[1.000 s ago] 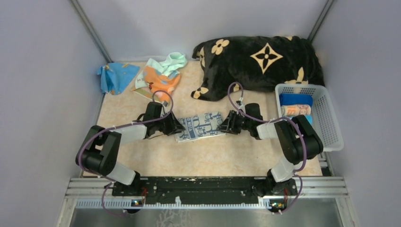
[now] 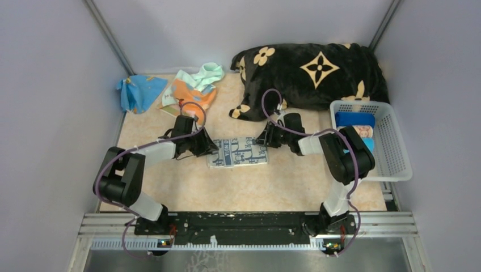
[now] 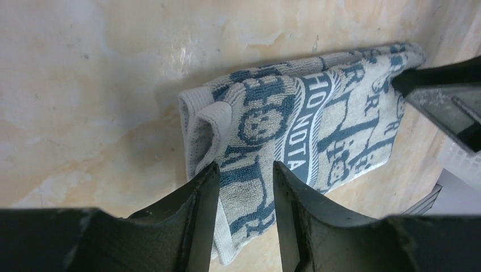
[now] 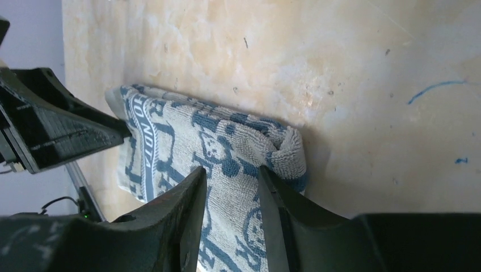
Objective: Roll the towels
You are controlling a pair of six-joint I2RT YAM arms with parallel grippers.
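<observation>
A grey-white towel with blue lettering (image 2: 241,152) lies folded into a flat strip in the middle of the table. At its left end is my left gripper (image 2: 214,148), and at its right end my right gripper (image 2: 260,142). In the left wrist view the towel's upper edge is folded over in a raised loop (image 3: 218,116); the left fingers (image 3: 207,190) stand apart with towel visible in the gap. The right wrist view shows a similar raised fold (image 4: 289,150), with the right fingers (image 4: 195,190) also parted over the cloth. Whether any fingertip touches the towel, I cannot tell.
A blue cloth (image 2: 140,92) and a crumpled orange and mint cloth (image 2: 193,89) lie at the back left. Behind stands a black patterned cushion (image 2: 317,76). A white basket (image 2: 397,148) with rolled towels is at the right. Bare table lies in front of the towel.
My right gripper moved back and left. The left gripper has shifted only a little. The towel now lies straighter, less slanted.
</observation>
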